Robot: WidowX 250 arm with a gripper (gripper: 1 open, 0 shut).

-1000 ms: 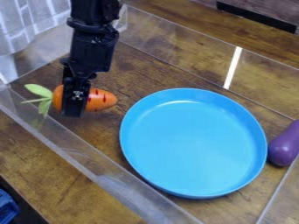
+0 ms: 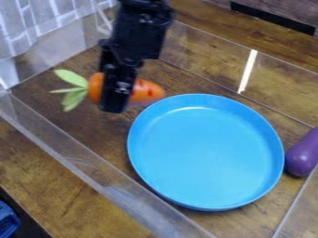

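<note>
My black gripper (image 2: 114,85) hangs over the wooden surface at the upper left, shut on an orange toy carrot (image 2: 139,91) with pale green leaves pointing left. The carrot is raised just left of a round blue plate (image 2: 204,149), which is empty. The gripper is slightly blurred.
A purple toy eggplant (image 2: 302,153) lies right of the plate. Clear plastic walls run along the left and lower edges of the wooden floor. A blue object (image 2: 6,221) sits outside at the bottom left. The back of the floor is free.
The gripper has lifted the carrot and moved right, toward the plate's upper left edge. The plate and eggplant have not moved.
</note>
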